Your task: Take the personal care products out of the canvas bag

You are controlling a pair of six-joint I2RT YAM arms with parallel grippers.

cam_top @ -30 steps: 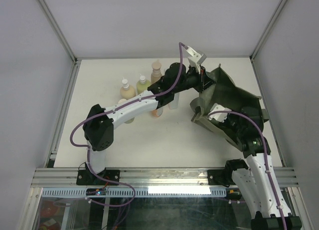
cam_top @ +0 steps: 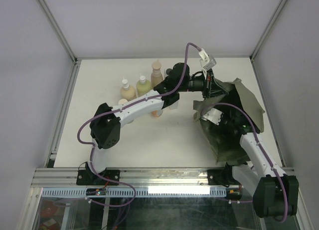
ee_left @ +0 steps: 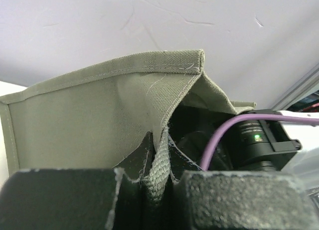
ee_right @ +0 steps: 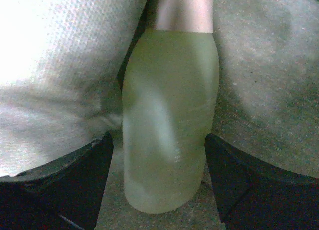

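Note:
The olive canvas bag [cam_top: 222,140] stands at the right of the table, its mouth pulled wide. My left gripper is shut on a fold of the bag's rim, which runs up from between its fingers. Reaching into the bag, my right arm hides its gripper in the top view. In the right wrist view a pale green bottle [ee_right: 169,120] with a pinkish neck lies against the fabric. My right gripper is open, its fingertips to either side of the bottle's lower part; whether they touch it I cannot tell.
Several bottles stand at the back left, among them a beige pump bottle [cam_top: 128,92], a yellow-green pump bottle [cam_top: 143,86] and a tall tan bottle [cam_top: 156,74]. My left arm passes over some of them. The front middle of the white table [cam_top: 164,145] is clear.
The left gripper has moved slightly right with the bag's rim. My right arm has reached farther into the bag, and the bag's mouth has changed shape around it.

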